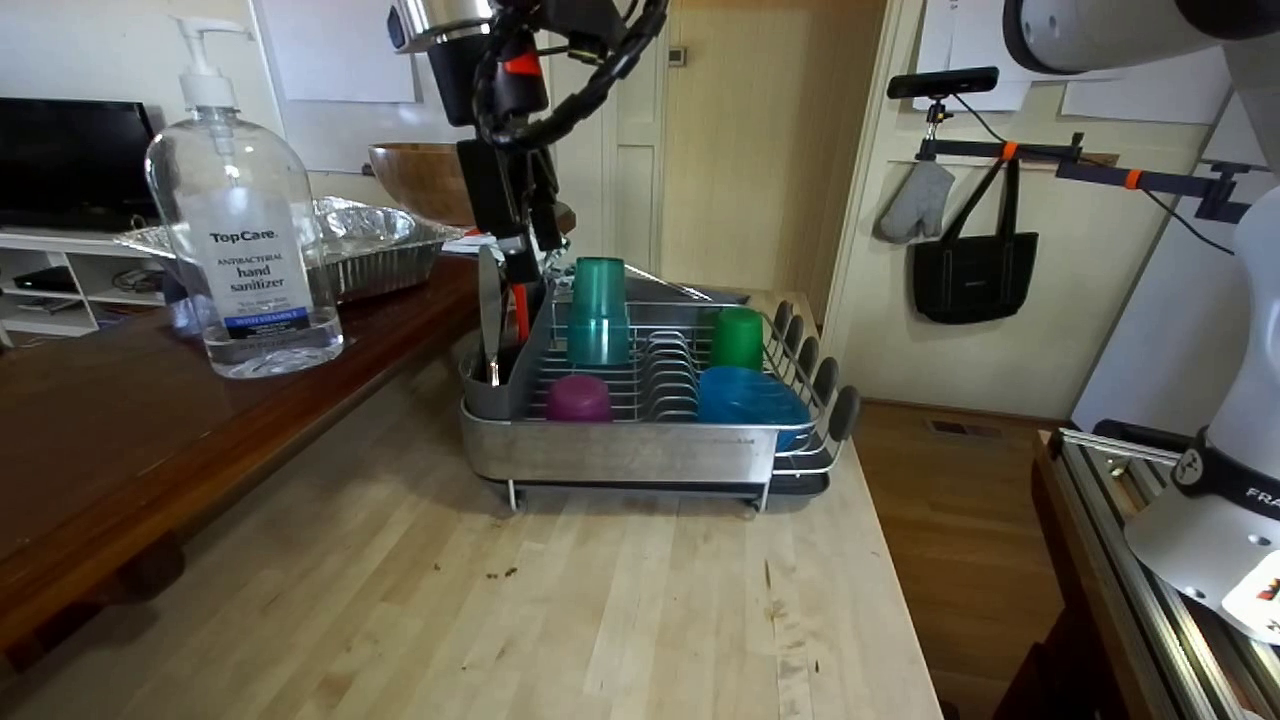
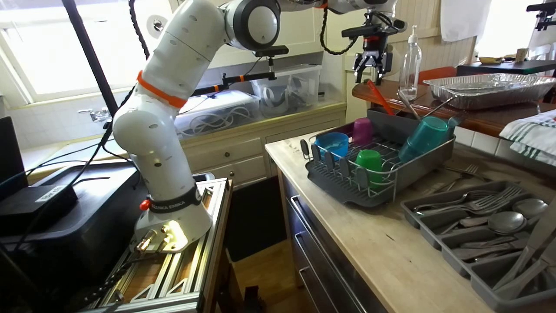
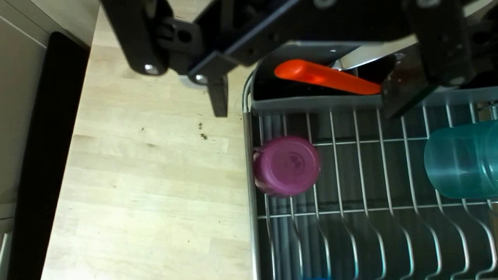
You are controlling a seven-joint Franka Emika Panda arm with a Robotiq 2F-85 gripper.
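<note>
My gripper [image 2: 369, 79] hangs open above the utensil end of the dish rack [image 1: 624, 454], its fingers spread wide. In the wrist view an orange-red handle [image 3: 327, 77] rises from the dark utensil caddy [image 3: 317, 103] and shows between the two fingers, with no grip on it. Exterior view 2 has this handle [image 2: 380, 97] leaning just below the fingertips. A magenta cup [image 3: 290, 165] sits upside down at the rack's corner. Also in the rack are a teal cup [image 1: 599, 314], a green cup [image 1: 737, 337] and a blue bowl or cup [image 1: 750, 398].
Beside the rack lies a grey cutlery tray [image 2: 448, 241]. A sanitizer bottle [image 1: 246, 240] and a foil pan [image 2: 484, 88] stand on the raised brown counter [image 1: 240, 444]. The wooden countertop [image 1: 648, 612] in front of the rack is mostly bare.
</note>
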